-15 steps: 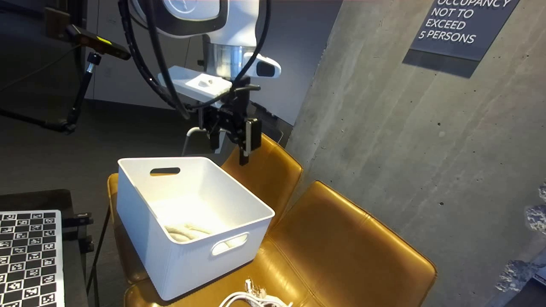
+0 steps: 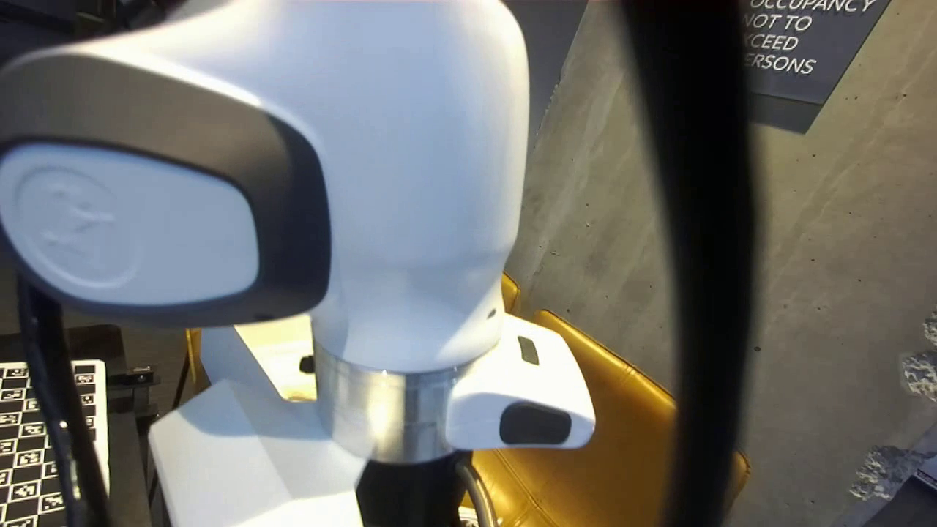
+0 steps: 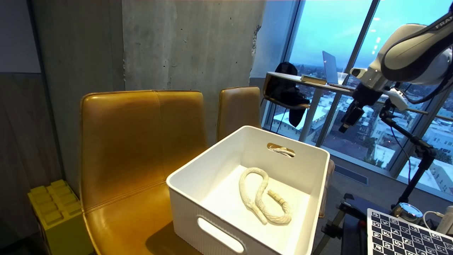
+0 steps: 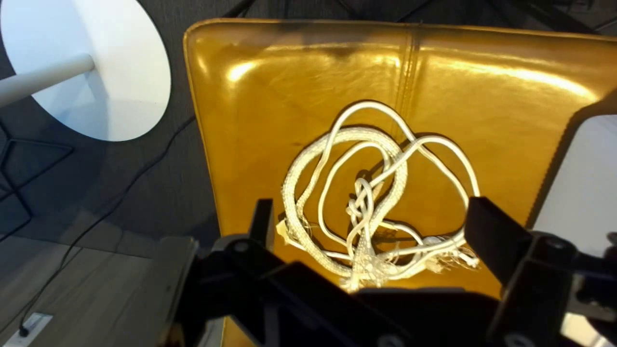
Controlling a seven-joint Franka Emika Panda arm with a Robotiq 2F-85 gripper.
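Note:
A loose tangle of white cords (image 4: pixel 399 115) lies on a tan leather seat (image 4: pixel 260 115) in the wrist view. My gripper is open above it, one finger on either side of the tangle, with nothing held. A white bin (image 3: pixel 204 212) stands on the seats in exterior view 2. Inside it lies a thick cream rope (image 3: pixel 245 187) in a loose curve. At the right of that view my gripper (image 3: pixel 346 123) appears beyond the bin, tilted downward. In exterior view 1 the arm (image 2: pixel 413 202) fills the middle, hiding most of the bin, the cords and the gripper's fingers.
Tan chair backs (image 3: pixel 140 131) rise beside the bin. A patterned board (image 3: pixel 407 233) sits at the right. Next to the seat in the wrist view is a round white table base (image 4: pixel 133 75). A dark cable (image 2: pixel 703 263) crosses close to the exterior view 1 camera.
In exterior view 1 the arm has come from behind the bin to much nearer the camera, now covering the bin and the front seat.

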